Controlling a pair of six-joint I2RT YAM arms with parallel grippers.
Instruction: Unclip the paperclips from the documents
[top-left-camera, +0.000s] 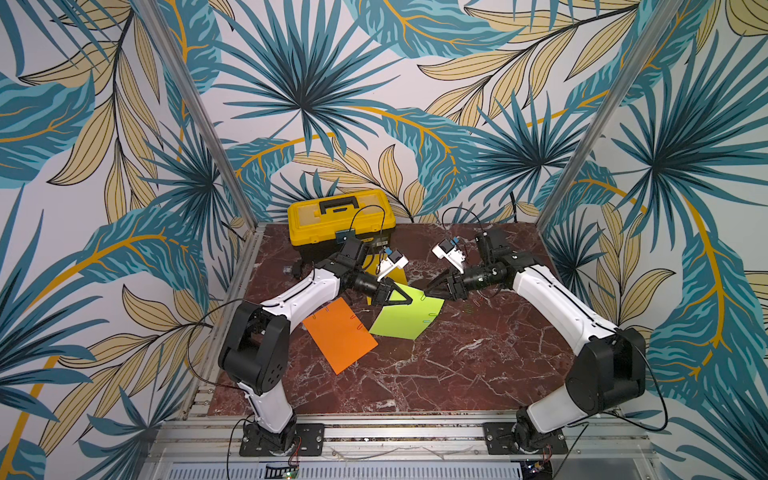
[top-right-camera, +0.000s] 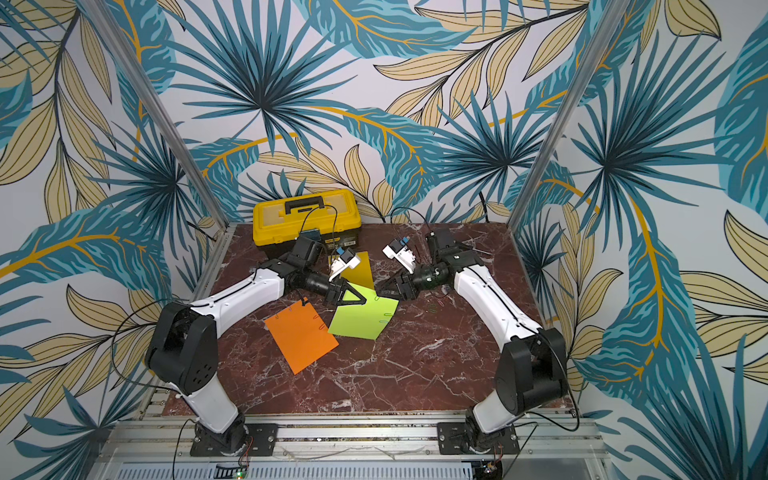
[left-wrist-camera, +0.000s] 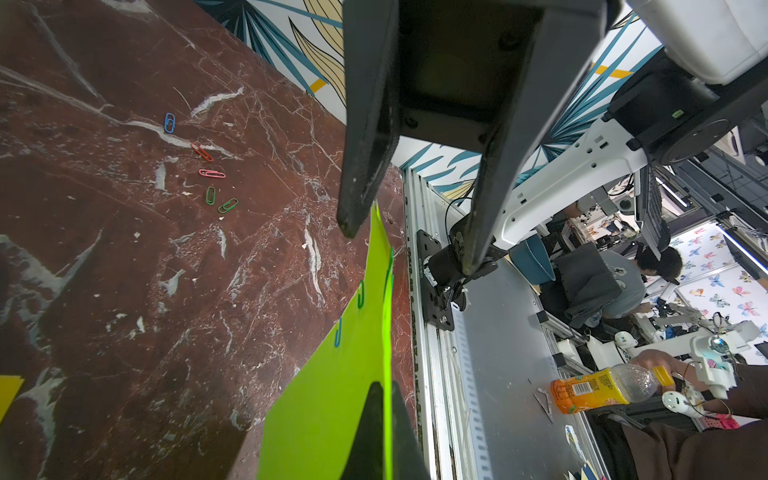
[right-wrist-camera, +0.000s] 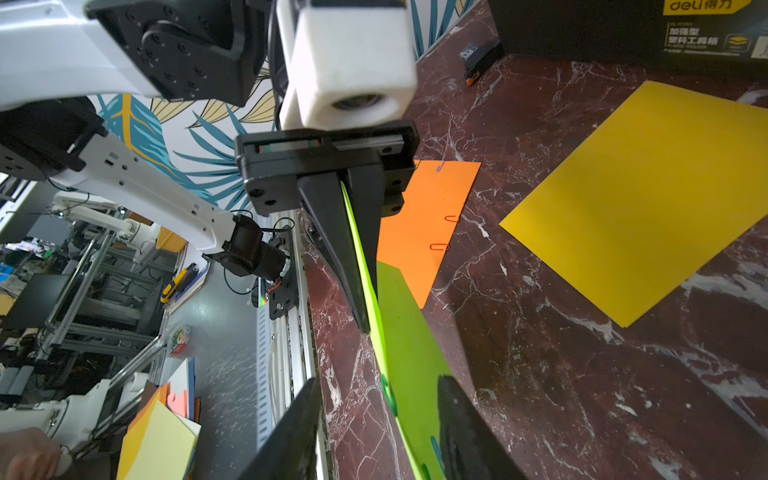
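A lime-green sheet (top-left-camera: 397, 321) stands raised, its top edge held by my left gripper, which is shut on it. On its free side sit a green paperclip (left-wrist-camera: 360, 294) and a blue paperclip (left-wrist-camera: 337, 332). My right gripper is open, its fingers on either side of the sheet's edge near the green paperclip (right-wrist-camera: 389, 393) and the blue paperclip (right-wrist-camera: 437, 449). Whether a finger touches a clip cannot be told. An orange sheet (top-left-camera: 339, 336) lies flat on the left, with red clips (right-wrist-camera: 439, 246) along its edge.
Several loose paperclips lie on the marble table on the right side. A yellow sheet (right-wrist-camera: 640, 200) with no clips showing lies behind the green one. The yellow toolbox (top-left-camera: 340, 217) stands at the back left. The table's front right is clear.
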